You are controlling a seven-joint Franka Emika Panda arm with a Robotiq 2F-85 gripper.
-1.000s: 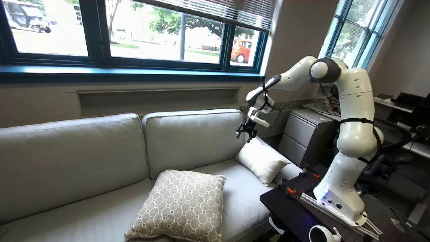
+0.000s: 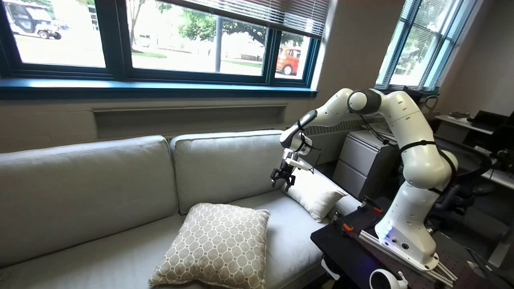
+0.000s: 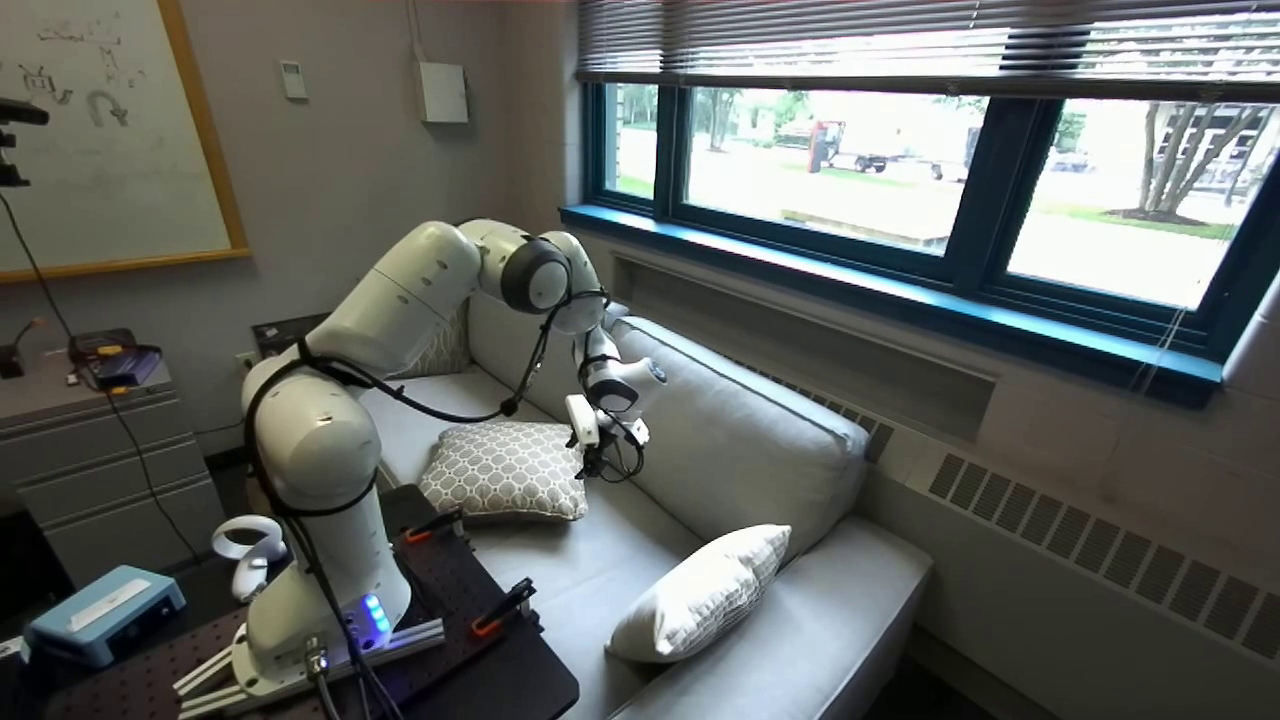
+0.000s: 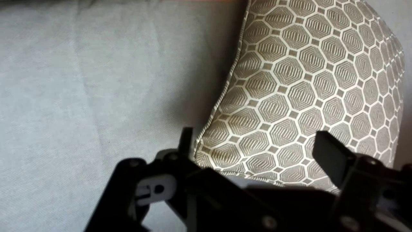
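On the sofa seat lies a beige pillow with a white honeycomb pattern (image 2: 217,245), seen also in the second exterior view (image 3: 504,468). My gripper (image 2: 282,183) is open and hangs above the seat, behind the patterned pillow and near the white pillow (image 2: 313,192). Looking down from the wrist, the patterned pillow (image 4: 309,85) fills the right side, its near corner appearing between the spread fingers. Nothing is held; the exterior views show the gripper up in the air, apart from that pillow. The white pillow leans by the sofa arm (image 3: 708,594).
The sofa's back cushions (image 2: 231,166) rise behind the gripper. My arm is mounted on a dark table (image 2: 347,241) at the sofa's front, with orange-and-black clamps (image 3: 504,610) along its edge. The left part of the seat (image 2: 86,255) is bare.
The arm has reached forward and lowered, bringing the open gripper down and to the left in the first exterior view. Both pillows lie where they were.
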